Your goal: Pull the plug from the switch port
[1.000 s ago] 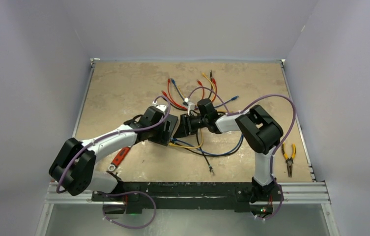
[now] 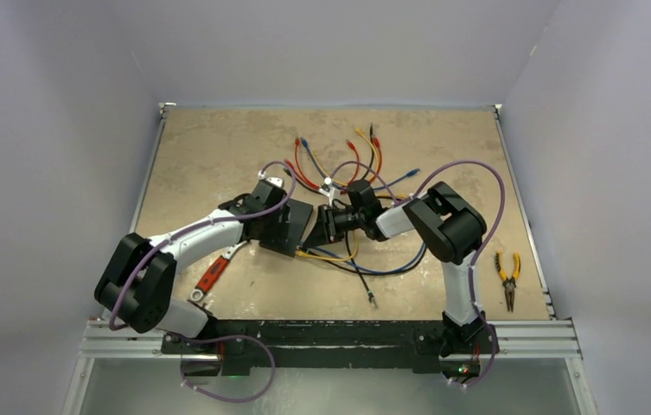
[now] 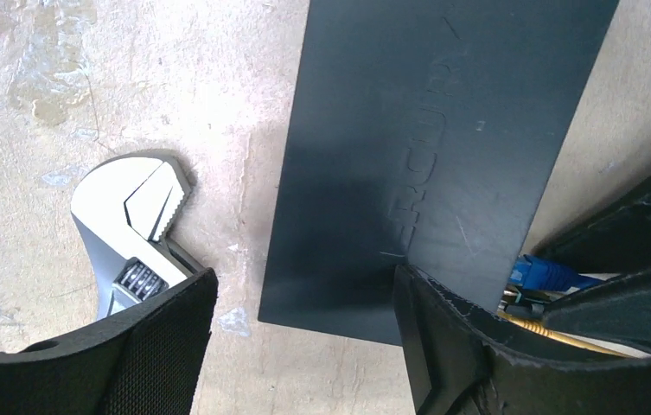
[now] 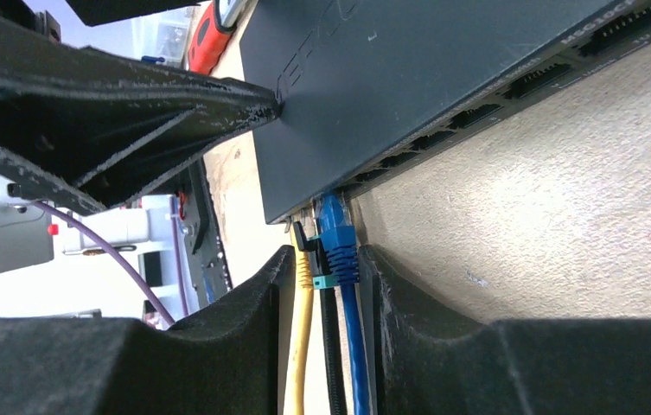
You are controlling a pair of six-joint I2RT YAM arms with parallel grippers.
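The dark flat switch lies on the tabletop, its port row (image 4: 486, 108) showing along one side in the right wrist view. A blue plug (image 4: 337, 233), a black cable's plug (image 4: 320, 258) and a yellow plug (image 4: 301, 259) sit side by side at the switch's end. My right gripper is part open, its fingertips on either side of these plugs; firm contact cannot be made out. My left gripper is open above the switch's left edge, with nothing held; one finger overlaps the switch in view.
An adjustable wrench (image 2: 216, 273) lies left of the switch. Several coloured cables (image 2: 365, 164) spread behind, and blue and black ones (image 2: 395, 270) loop to the right. Pliers (image 2: 509, 281) rest at the far right. The front table area has a black cable's end and the wrench's handle on it.
My left gripper has shifted a little left over the switch. My right gripper has come slightly forward and left, towards the plugs.
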